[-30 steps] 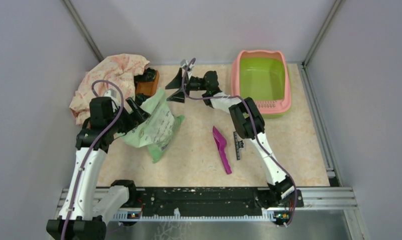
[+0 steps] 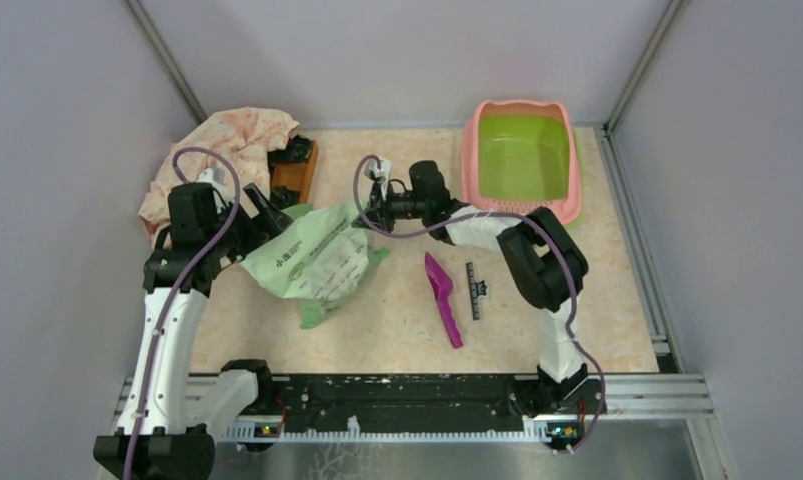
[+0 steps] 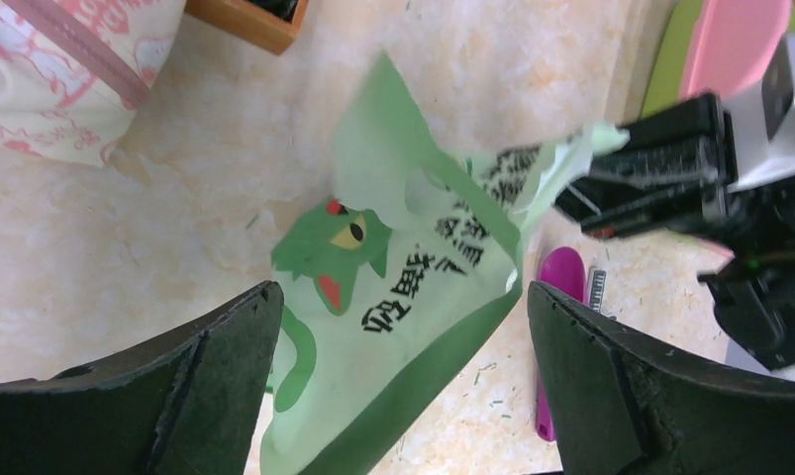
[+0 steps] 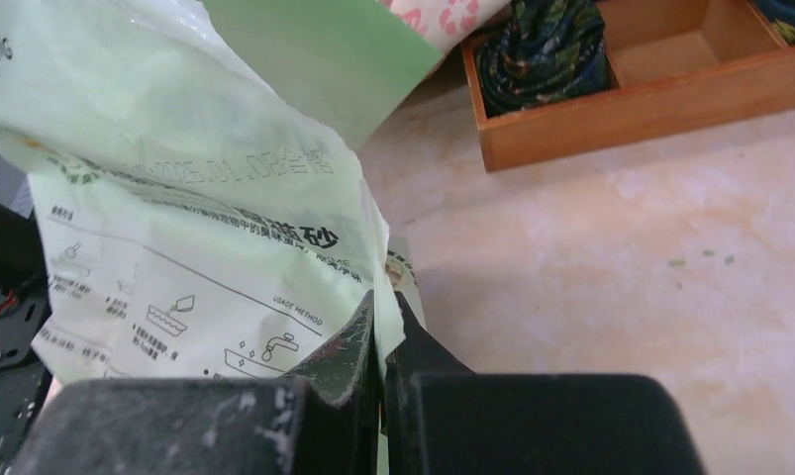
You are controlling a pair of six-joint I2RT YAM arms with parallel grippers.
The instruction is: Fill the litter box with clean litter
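A pale green litter bag (image 2: 312, 255) with dark print lies slanted at the left middle of the table, its mouth edge pulled towards the right. My right gripper is shut on that edge, the film pinched between its fingertips. In the left wrist view the bag (image 3: 403, 277) runs between my left gripper's widely parted fingers (image 3: 631, 396), apparently without being clamped; my left gripper (image 2: 277, 215) is open over the bag's upper left. Whether litter is inside the bag is hidden. At the back right stands the litter box (image 2: 524, 155), a pink rim around a bare green floor.
A purple scoop (image 2: 442, 298) and a small black-and-white strip (image 2: 474, 290) lie on the front middle. Pink-patterned cloth (image 2: 232, 150) and a wooden tray (image 2: 295, 178) with dark cloth fill the back left. Front right table is clear.
My right gripper has gone from open to shut on the bag's edge, and that edge is now further right and slightly forward. The left gripper shifted slightly left and back.
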